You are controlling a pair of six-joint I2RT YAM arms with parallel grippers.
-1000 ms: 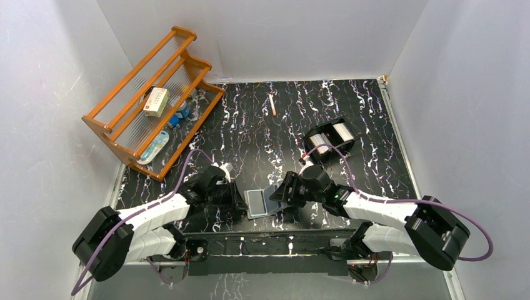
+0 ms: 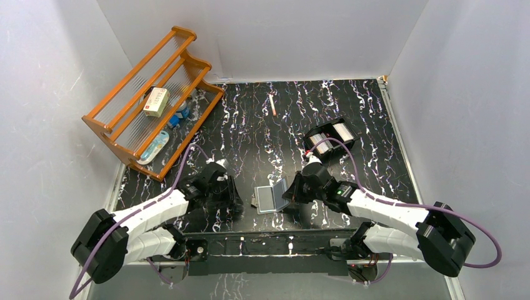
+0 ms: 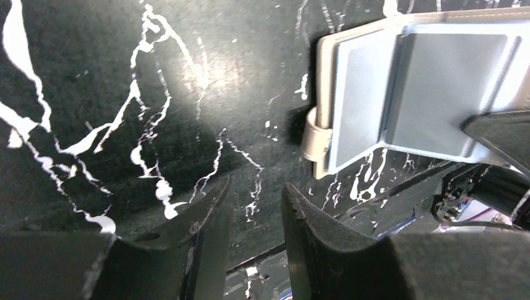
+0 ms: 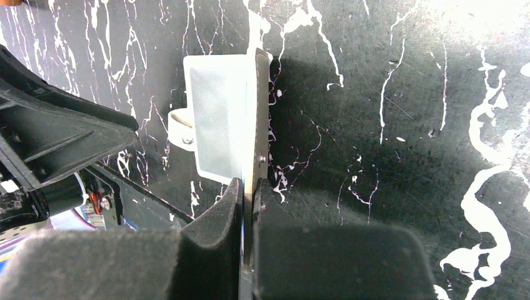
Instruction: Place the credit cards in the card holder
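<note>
An unfolded card holder [image 2: 265, 199] with a tan cover and clear sleeves lies between my two grippers near the front of the table. My right gripper is shut on its right flap, which stands tilted up in the top view. The left sleeve [image 4: 219, 112] and the strap tab [image 4: 182, 129] rest low over the marble. Left of the holder, my left gripper is part open with only bare table showing between its fingers. In the left wrist view the holder [image 3: 365, 94] sits to the upper right, apart from those fingers. No loose credit card can be made out.
At the back right stands a black box [image 2: 329, 139] with pale contents in compartments. A wooden rack [image 2: 156, 100] holding a small carton [image 2: 156, 102] fills the left. A thin stick [image 2: 272, 105] lies at the back; the middle of the table is clear.
My right gripper has shut on the holder's flap, and the holder has shifted right with the flap raised more steeply. The left gripper is now apart from the holder's left edge.
</note>
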